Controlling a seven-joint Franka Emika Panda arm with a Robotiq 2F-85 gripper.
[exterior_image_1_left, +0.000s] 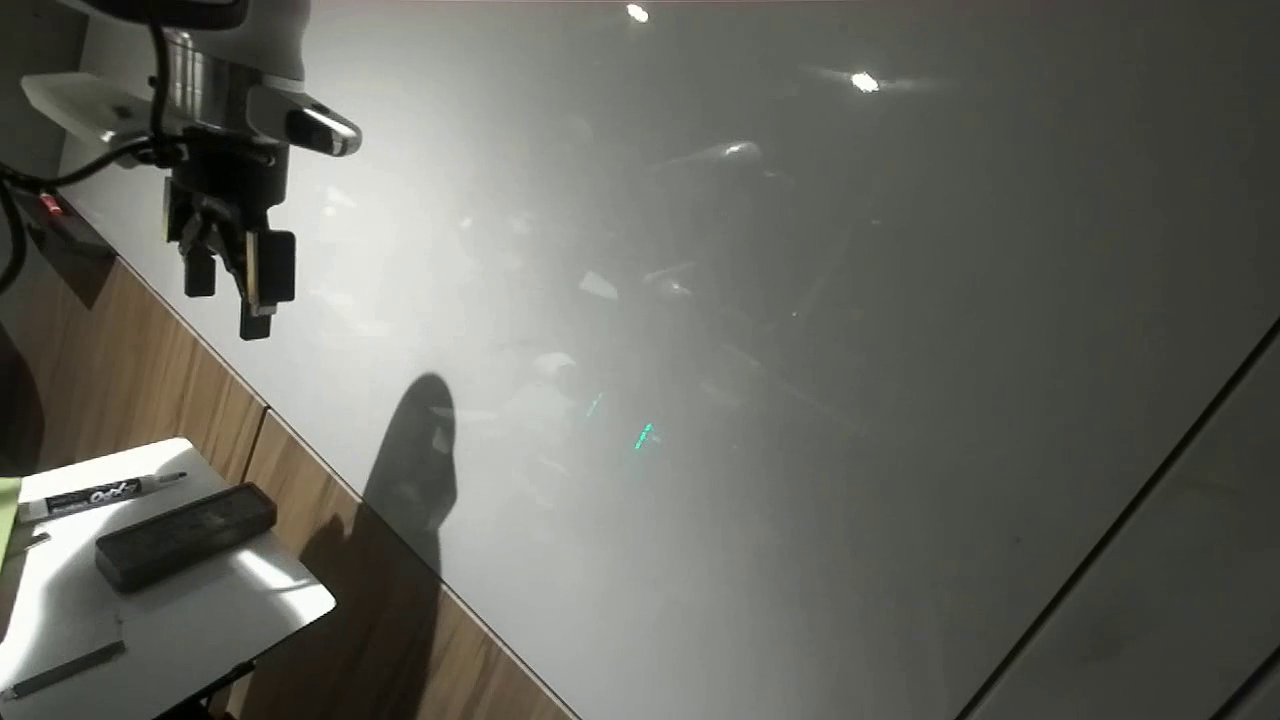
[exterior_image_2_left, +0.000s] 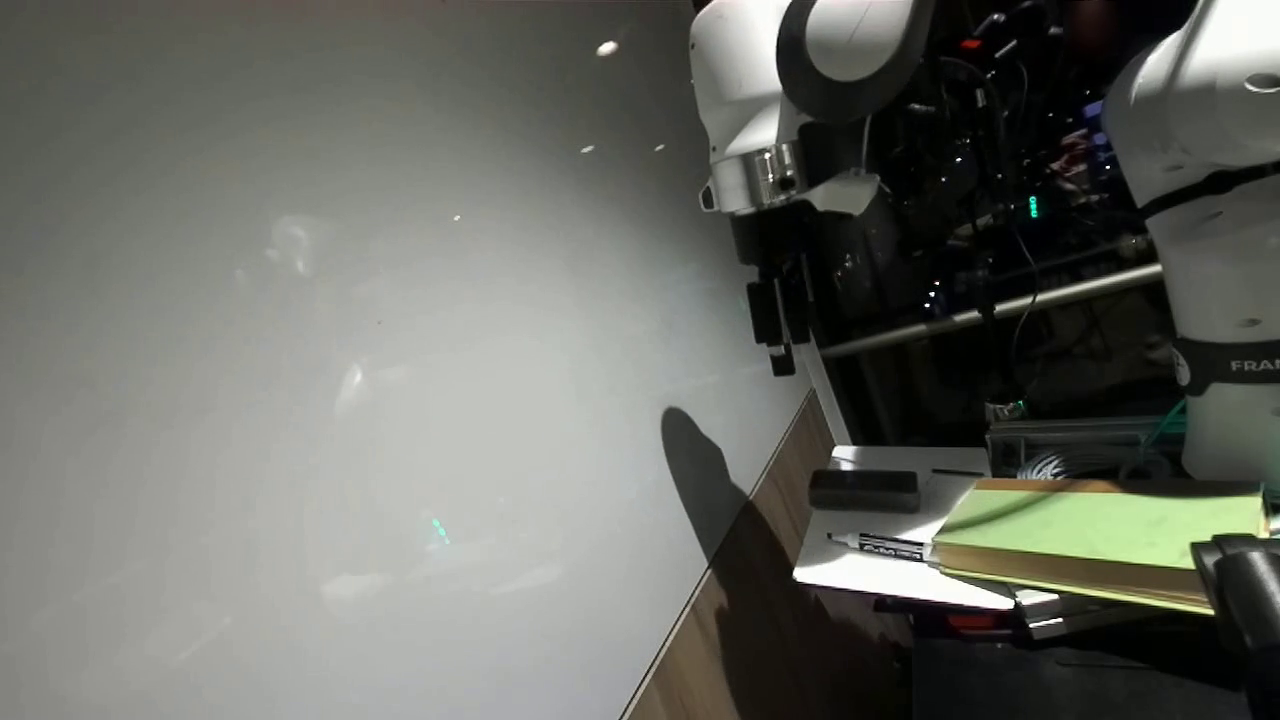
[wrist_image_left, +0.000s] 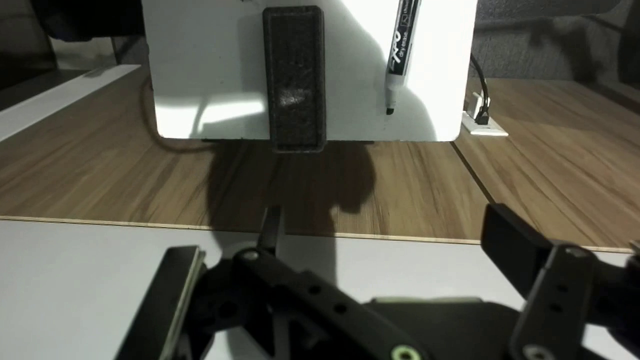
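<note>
My gripper (exterior_image_1_left: 228, 300) hangs in front of the upright whiteboard (exterior_image_1_left: 768, 300), near its left edge in exterior view 1, open with nothing between its fingers. In the wrist view a dark oblong eraser (wrist_image_left: 295, 81) lies on the small white table (wrist_image_left: 204, 51), its end slightly past the table's edge. Beside the eraser lies an Expo marker (wrist_image_left: 403, 45), uncapped tip toward the board. Apart from both, the gripper is above table level. Small green marks (exterior_image_1_left: 644, 437) show low on the whiteboard.
Wood panelling (exterior_image_1_left: 348, 528) runs below the board. A green-covered block (exterior_image_2_left: 1104, 522) sits at the table's far side in exterior view 2. A dark thin bar (exterior_image_1_left: 66, 668) lies on the table. A small dark holder (exterior_image_1_left: 60, 222) juts out by the board's left edge.
</note>
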